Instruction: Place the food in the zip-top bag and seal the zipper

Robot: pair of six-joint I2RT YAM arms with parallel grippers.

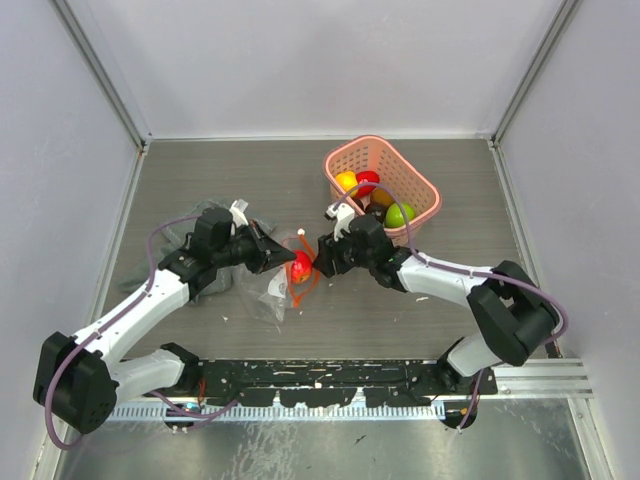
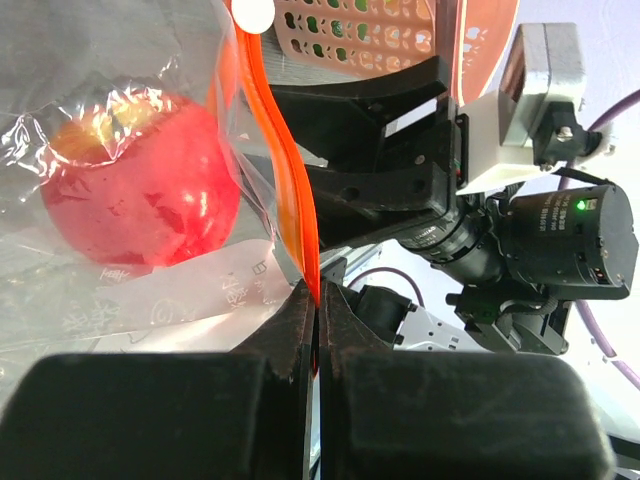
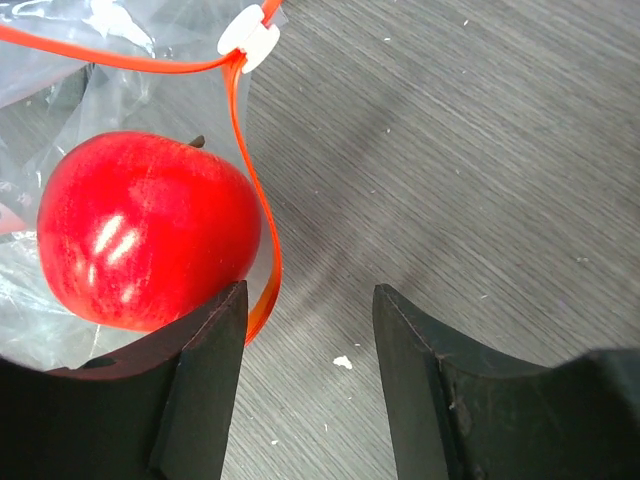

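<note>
A red food piece (image 3: 140, 225) with a dark stem lies inside the clear zip bag (image 2: 60, 290), close behind its mouth. The bag's orange zipper (image 2: 290, 200) is spread into a loop, with a white slider (image 3: 250, 38) at its far end. On the zipper's left side my left gripper (image 1: 291, 256) is shut, the orange strip running between its fingertips in the left wrist view. My right gripper stands part open at the opposite side of the mouth. The orange strip passes beside its left finger (image 3: 225, 330); bare table shows across most of its gap.
A pink basket (image 1: 430, 195) at the back right holds several food pieces, including a green one (image 1: 400, 215). A grey cloth lies left of and under the left arm. The front middle table (image 1: 370, 325) is free.
</note>
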